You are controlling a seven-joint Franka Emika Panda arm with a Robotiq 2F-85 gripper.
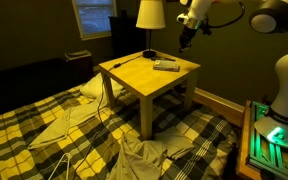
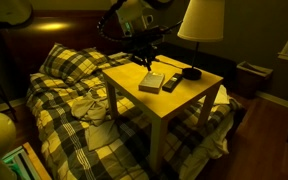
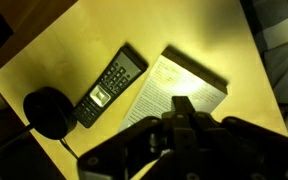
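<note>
On the small wooden table (image 1: 134, 75) lies a closed, pale-covered book (image 3: 169, 95). A dark cordless phone (image 3: 109, 85) with a lit-looking small screen rests beside it, a narrow strip of tabletop between them. In the wrist view my black gripper overlaps the book's lower edge. Its fingers are together, with nothing visible between them. Exterior view 1 places the gripper (image 1: 185, 43) in the air, above and right of the book (image 1: 166, 66). The second exterior view shows the book (image 2: 152, 82) and phone (image 2: 172, 82) side by side.
A lamp with a pale shade (image 2: 203, 22) stands at the table's edge, its round dark base (image 3: 49, 112) near the phone. A cord runs from the tabletop down its side. Around the table lies a bed with a plaid blanket (image 1: 24, 120). The table's left part is clear.
</note>
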